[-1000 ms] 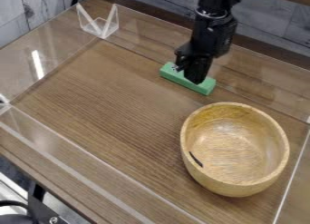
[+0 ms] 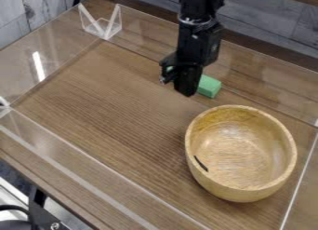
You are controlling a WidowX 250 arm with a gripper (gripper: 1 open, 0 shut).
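My black gripper (image 2: pixel 187 83) hangs in the upper middle, just left of and in front of a green block (image 2: pixel 206 87), which it partly hides. The gripper is shut, with nothing visible between its fingers. Whether it touches the block I cannot tell.
A large tan bowl (image 2: pixel 240 178) fills the lower right. A clear plastic rack (image 2: pixel 102 21) stands at the back left. The wooden table (image 2: pixel 93 131) is bare on the left and in the middle.
My gripper has come forward and slightly left, down the view, and now covers the left part of the green block.
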